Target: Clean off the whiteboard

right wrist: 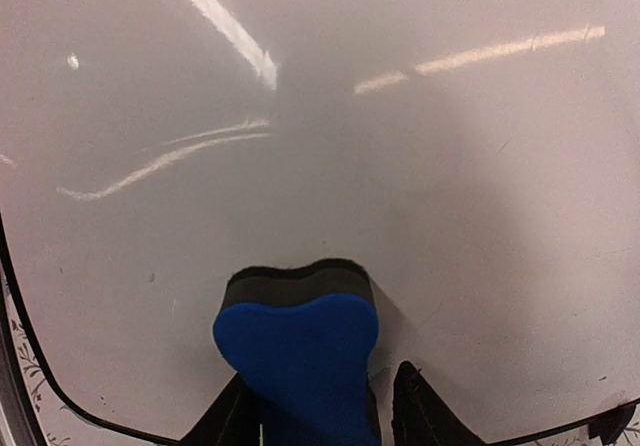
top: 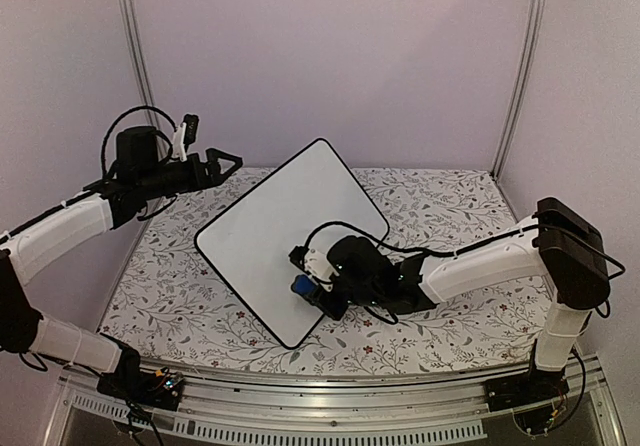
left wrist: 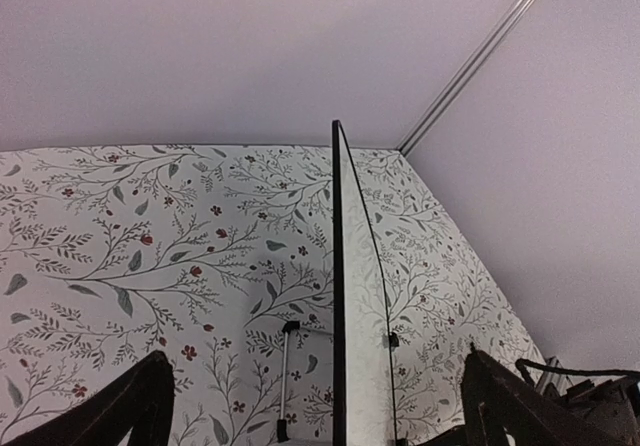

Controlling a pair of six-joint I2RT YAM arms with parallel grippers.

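Note:
The whiteboard (top: 260,226) stands tilted in the middle of the table, its face showing only faint specks and light glare in the right wrist view. A blue eraser (right wrist: 295,346) with a dark felt layer rests on the board near its lower right edge. My right gripper is down at the eraser, one finger on each side, part open; whether it grips it is unclear. My left gripper (top: 228,161) hangs open and empty in the air left of the board's top.
The floral table (top: 450,196) is clear around the board. Pale walls (top: 330,56) enclose the back and sides, and a metal rail (top: 330,386) runs along the front edge.

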